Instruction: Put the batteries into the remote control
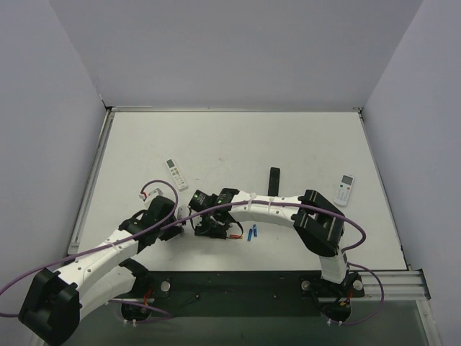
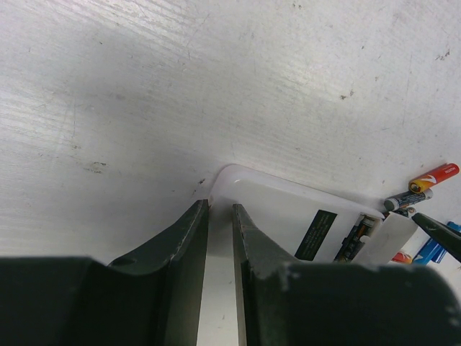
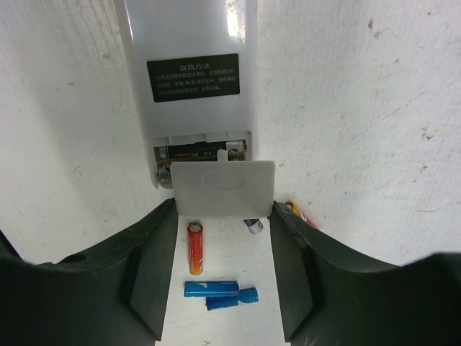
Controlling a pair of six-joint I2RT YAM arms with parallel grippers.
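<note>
In the left wrist view the white remote [image 2: 281,209] lies back side up, and my left gripper is shut on its far end. Between the fingers of my right gripper is the white battery cover [image 3: 225,189], gripped by its two sides. It hovers at the lower end of the remote, overlapping part of the battery compartment [image 3: 239,135] in the right wrist view. Inside, a black battery [image 3: 191,150] lies across the slot; another behind it is partly hidden by the cover. Whether the cover touches the remote I cannot tell.
Loose near the compartment end are an orange battery [image 3: 195,249], a silver-tipped battery [image 3: 253,225], a red-yellow one [image 3: 300,214] and two blue ones [image 3: 211,289]. Other remotes [image 1: 176,174] [image 1: 344,190] and a black bar [image 1: 274,182] stand farther back. The back of the table is otherwise clear.
</note>
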